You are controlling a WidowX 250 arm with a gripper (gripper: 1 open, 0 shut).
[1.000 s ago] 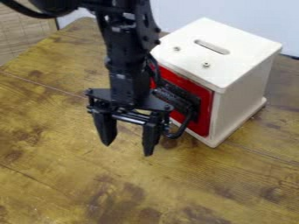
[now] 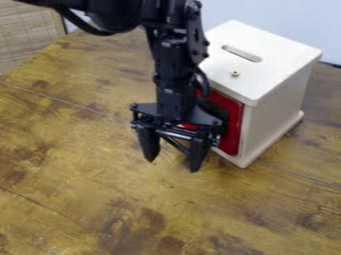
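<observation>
My black gripper [image 2: 172,152] hangs low over the wooden table, open, with its two fingers spread and nothing visible between them. Right behind it stands a white box [image 2: 272,100] with a slot on its top and a red front panel [image 2: 229,132], which my arm partly hides.
The wooden table [image 2: 67,169] is bare to the left and in front. A woven mat [image 2: 27,35] lies at the back left, and a white wall [image 2: 286,20] runs behind the box.
My gripper has shifted to the right and slightly upward in the view, nearer the red panel, covering more of it. The box has not visibly moved.
</observation>
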